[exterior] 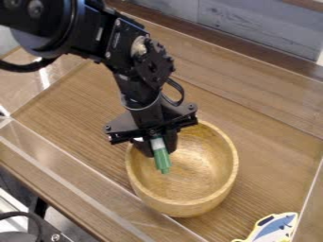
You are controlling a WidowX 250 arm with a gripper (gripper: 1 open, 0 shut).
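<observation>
A wooden bowl (202,180) sits on the table in the lower middle. My black gripper (154,140) reaches down over the bowl's left part, shut on a green object (163,162) with a pale upper end, which hangs inside or just over the bowl. The fingertips are mostly hidden by the gripper body.
Bare wooden table (252,118) surrounds the bowl, with a wall along the back. A white, yellow and blue item (265,229) lies at the bottom right. A black cable lies at the lower left.
</observation>
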